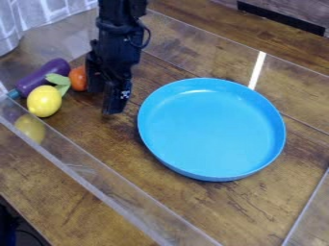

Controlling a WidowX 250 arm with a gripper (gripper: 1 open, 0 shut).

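Observation:
The black gripper [111, 88] hangs low over the wooden table, open, beside an orange toy carrot that it partly hides. To its left lie a purple eggplant-like toy [31, 79] with a green top [56, 80] and a yellow lemon-like toy [46, 100]. The fingertips are dark and hard to make out.
A large blue plate [211, 128] fills the right middle. Clear plastic walls run along the left and foreground. The wooden table [154, 211] is bare in front and behind the plate.

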